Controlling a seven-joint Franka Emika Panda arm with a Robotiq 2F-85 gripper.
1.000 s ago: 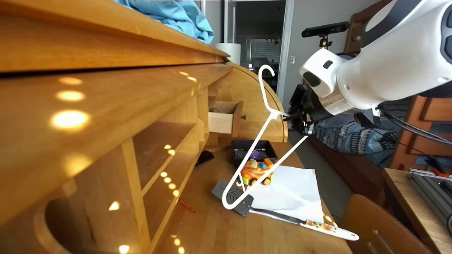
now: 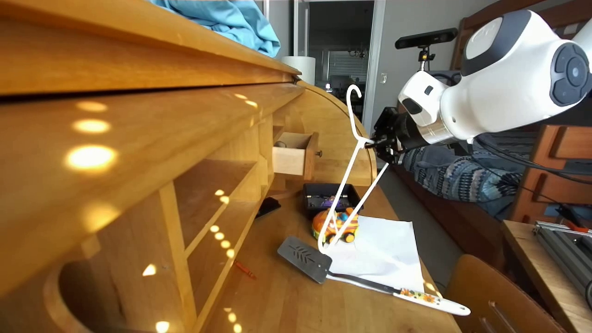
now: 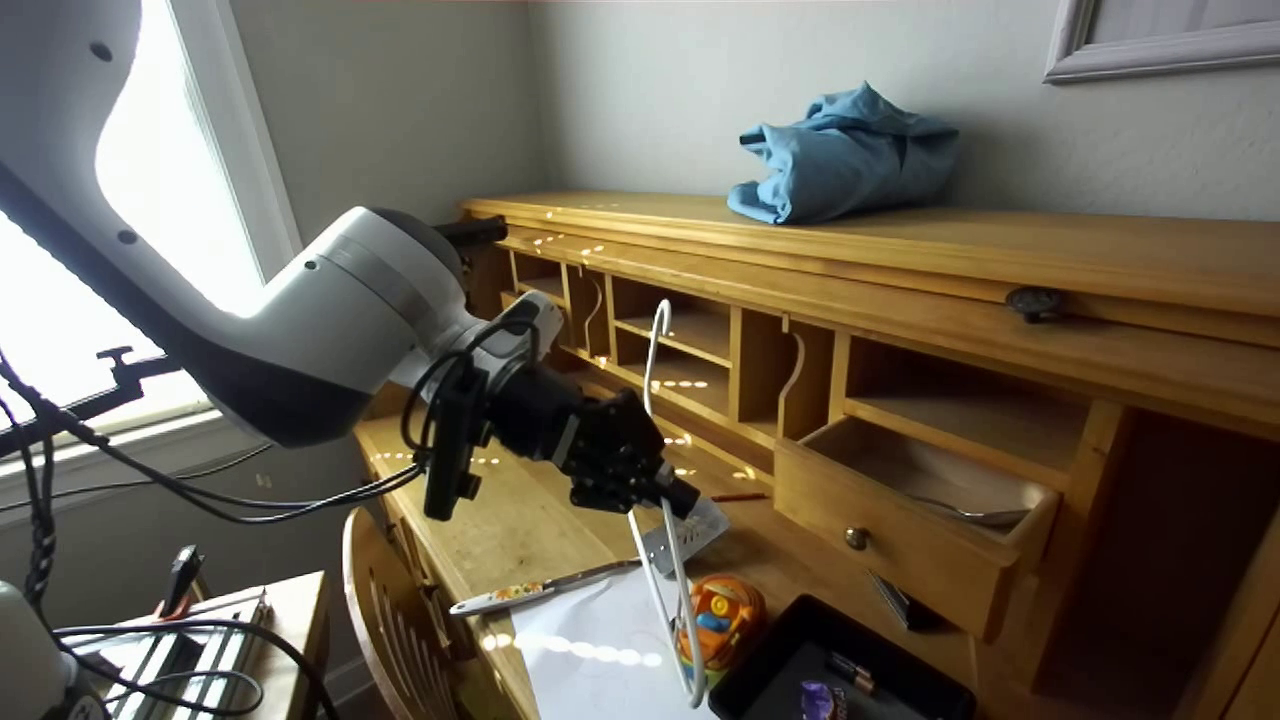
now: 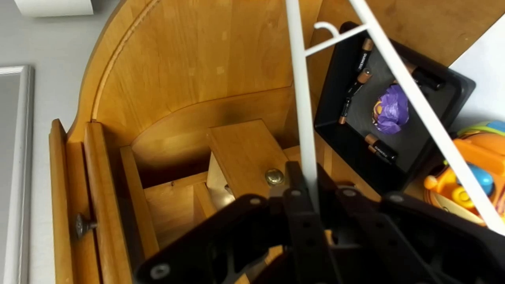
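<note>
A white plastic hanger (image 2: 342, 191) hangs above the desk with its hook pointing up. My gripper (image 2: 373, 143) is shut on one of its bars. In the wrist view the hanger's bar (image 4: 306, 118) runs up from between the black fingers. The second exterior view shows the hanger (image 3: 657, 588) from the other side, its lower end in front of the orange toy car (image 3: 723, 622). Between the gripper (image 3: 678, 494) and the desk there is open air.
A black tray (image 4: 348, 163) with batteries and a purple wrapper stands beside the toy car. A spatula (image 2: 366, 282) lies partly over white paper (image 2: 383, 244). One small drawer (image 3: 912, 516) sticks out from the shelves. Blue cloth (image 3: 852, 156) rests on top.
The hanger has turned and now looks narrower; its lower end has swung right and up, off the spatula's blade. My gripper has shifted slightly away from the first exterior camera.
</note>
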